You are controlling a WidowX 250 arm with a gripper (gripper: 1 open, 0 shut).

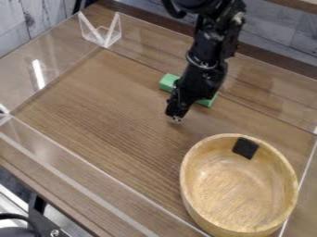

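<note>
My black gripper point(181, 113) hangs low over the middle of the wooden table, its tip at the near side of a green object point(171, 83). The arm covers much of that object, which shows on both sides of it. The gripper is shut, with nothing visible between its fingers.
A large tan round container point(235, 199) with a black patch on its rim stands at the front right. A clear plastic piece point(102, 32) sits at the back left. The left and front middle of the table point(93, 120) are bare.
</note>
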